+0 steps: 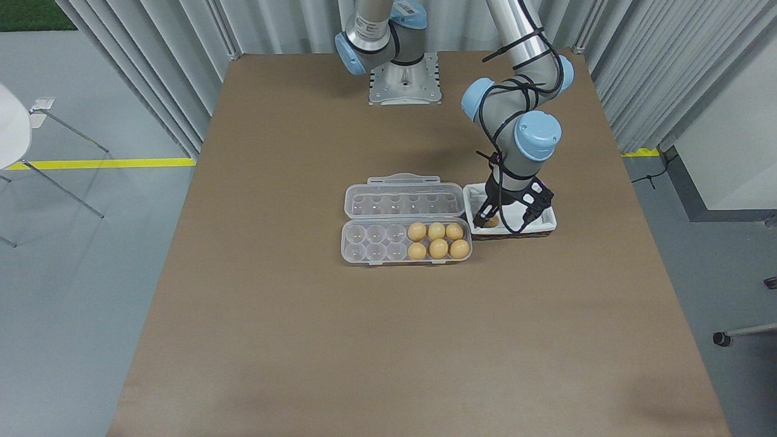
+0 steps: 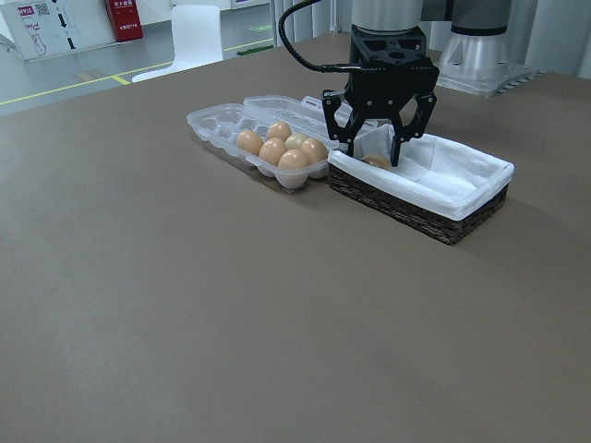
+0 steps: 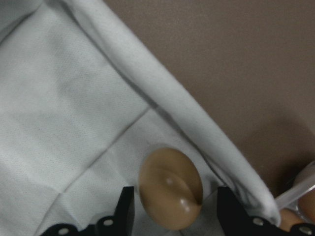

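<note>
A brown egg (image 3: 171, 189) lies on the white cloth lining of a dark wicker basket (image 2: 397, 205), close to the lining's edge. My gripper is open over it, fingertips either side of the egg; in the camera left view the fingers reach down to the basket's rim level, partly hiding the egg (image 2: 377, 161). A clear egg carton (image 1: 362, 240) with its lid (image 1: 379, 200) folded back stands against the basket; several eggs (image 1: 437, 248) fill its right-hand half, while the left-hand cups are empty.
The brown table (image 1: 408, 335) is clear in front of and around the carton and basket. The robot's base (image 1: 404, 91) stands at the back edge. A white chair (image 2: 194, 51) is off the table on the floor.
</note>
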